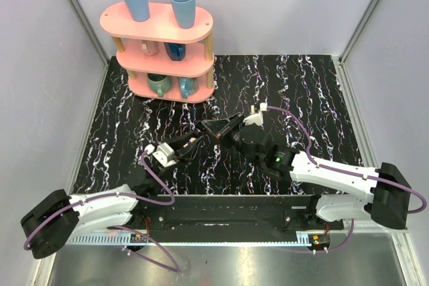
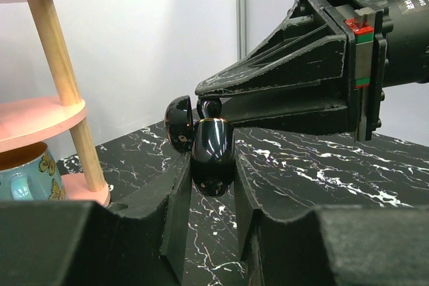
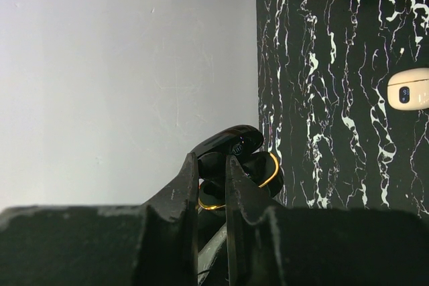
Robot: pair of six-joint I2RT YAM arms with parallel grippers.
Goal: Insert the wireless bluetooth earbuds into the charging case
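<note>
A glossy black charging case (image 2: 212, 155) is held between the fingertips of my left gripper (image 1: 193, 140), its lid (image 2: 177, 123) standing up beside it. Just above it, my right gripper (image 1: 207, 126) reaches in from the right, and a small black earbud (image 2: 209, 106) sits under its fingertips at the case. In the right wrist view the black case with gold trim (image 3: 267, 173) is partly behind the right gripper's fingers, which are close together. Whether they grip the earbud is hard to tell.
A pink shelf (image 1: 161, 68) with mugs and cups stands at the back left. A cream object with a small display (image 3: 407, 90) lies on the marble surface (image 1: 295, 85) in the right wrist view. The back right of the surface is clear.
</note>
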